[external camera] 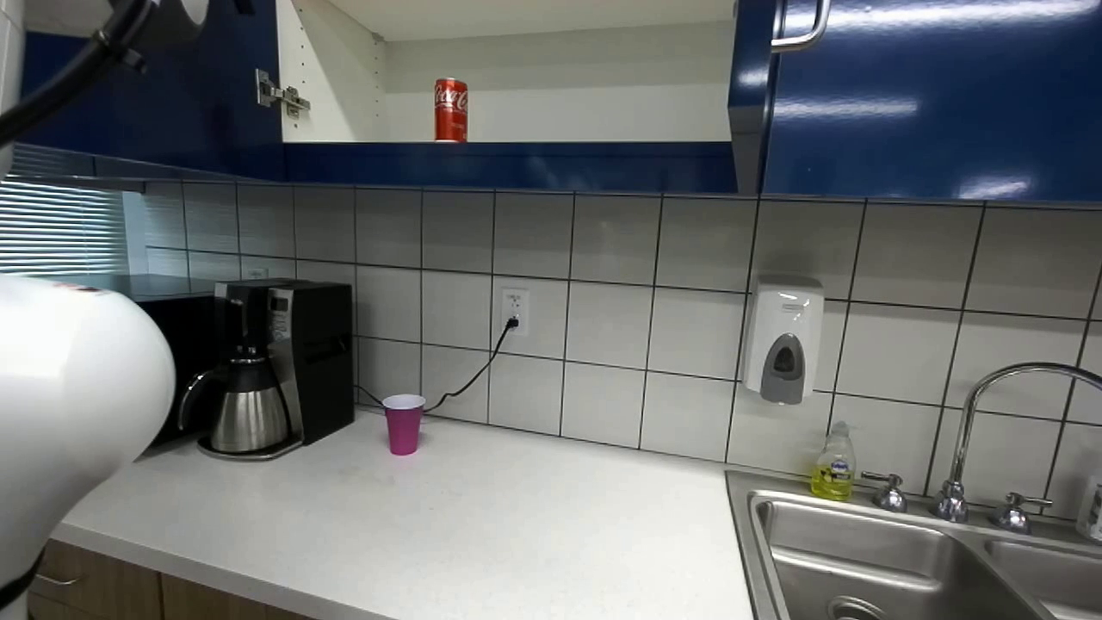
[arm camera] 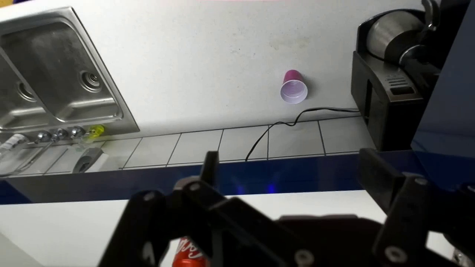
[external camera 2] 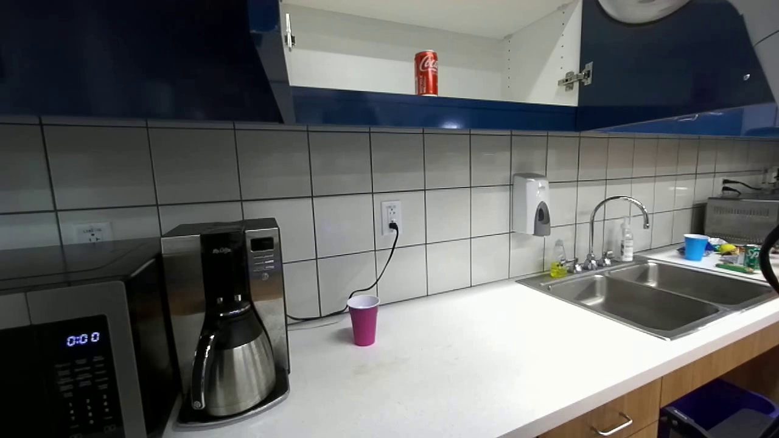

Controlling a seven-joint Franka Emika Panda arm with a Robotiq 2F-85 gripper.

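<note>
A red Coca-Cola can [external camera: 450,110] stands upright on the shelf of the open upper cabinet; exterior view 2 also shows the can [external camera 2: 426,73]. In the wrist view my gripper is open, its dark fingers wide apart and nothing held between them. At the bottom of that view, part of the can [arm camera: 189,254] shows beside the left-hand finger, partly covered by the gripper's linkage. A pink cup [external camera: 404,424] stands upright on the counter, well away from the gripper. Neither exterior view shows the fingers.
The blue cabinet edge [arm camera: 285,175] crosses the wrist view behind the fingers, and an open cabinet door [external camera: 155,103] hangs at the right. On the counter are a coffee maker [external camera 2: 241,321] and a microwave [external camera 2: 80,343]. The counter's middle is bare, left of the sink [external camera: 868,542].
</note>
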